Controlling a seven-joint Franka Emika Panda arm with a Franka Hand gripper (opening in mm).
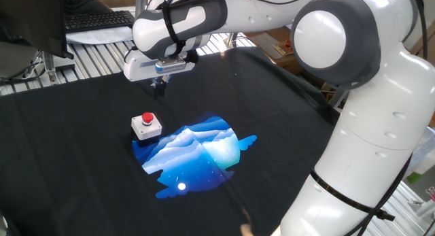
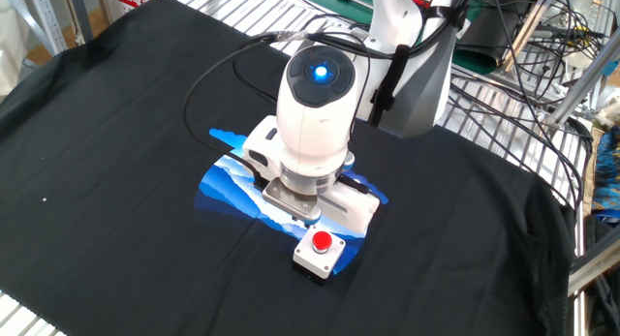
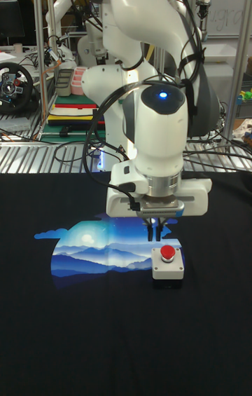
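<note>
A white box with a red push button (image 1: pixel 147 118) stands on the black cloth, its button facing up. In exterior view 3 the button box (image 3: pixel 168 264) is at the right edge of the printed blue picture. My gripper (image 1: pixel 160 91) hangs above the cloth, pointing down and apart from the box. The fingers (image 3: pixel 149 232) are drawn together, with only a narrow gap showing in exterior view 3 and no object between them. In exterior view 2 the hand hides the fingertips, and the red button (image 2: pixel 322 241) shows just beside the hand.
The flat blue mountain picture (image 1: pixel 197 154) lies beside the box. Broad areas of the black cloth (image 2: pixel 116 181) are bare. A keyboard (image 1: pixel 98 20) and a dark monitor (image 1: pixel 30 25) stand beyond the cloth's edge. Cables (image 2: pixel 208 84) loop around the arm.
</note>
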